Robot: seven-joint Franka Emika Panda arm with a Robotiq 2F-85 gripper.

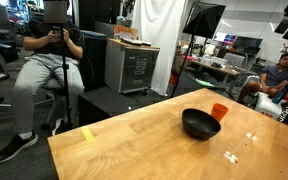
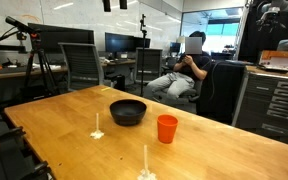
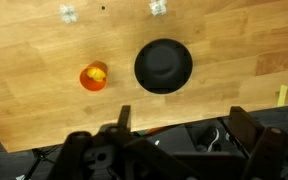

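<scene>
A black bowl rests on the wooden table, and the wrist view shows the same bowl from above, apparently empty. Beside it stands an orange-red cup. Looking down into the cup, I see something yellow inside. My gripper is open high above the table, its dark fingers spread along the lower edge of the wrist view, with nothing between them. Part of the gripper also appears at the top of exterior view 2.
Two small white pieces with upright sticks, a nearer one and a farther one, stand on the table. Yellow tape marks one edge. Much of the tabletop is bare. A seated person is beyond the table.
</scene>
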